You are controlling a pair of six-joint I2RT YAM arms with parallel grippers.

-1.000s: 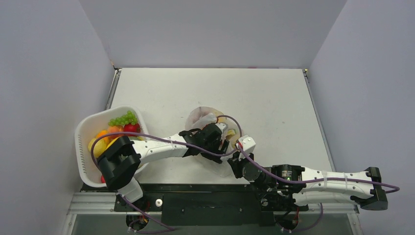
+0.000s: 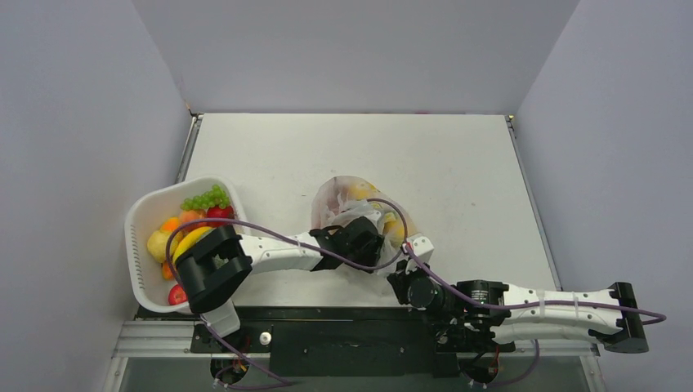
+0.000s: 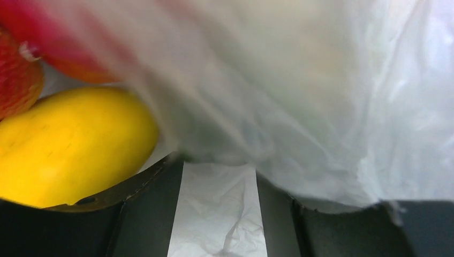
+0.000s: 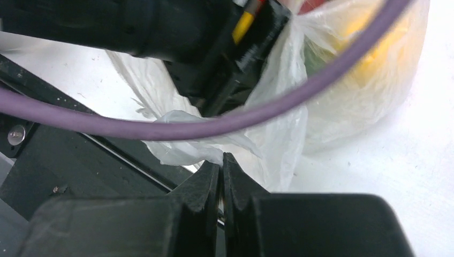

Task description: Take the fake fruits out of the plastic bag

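A translucent plastic bag point(image 2: 331, 196) with fruit inside lies at the middle front of the table. My left gripper is inside it, part open with only bag lining seen between its fingers; a yellow fruit point(image 3: 75, 139) lies left of them and red fruit point(image 3: 16, 75) behind that. My right gripper is shut on the bag's thin edge at the front. In the top view the left wrist covers part of the bag.
A white basket point(image 2: 135, 245) of assorted fake fruits stands at the left. The back and right of the table point(image 2: 441, 155) are clear. Purple cables arch over both arms.
The left arm has moved a little down and right over the last second, and the right gripper has shifted slightly down and right.
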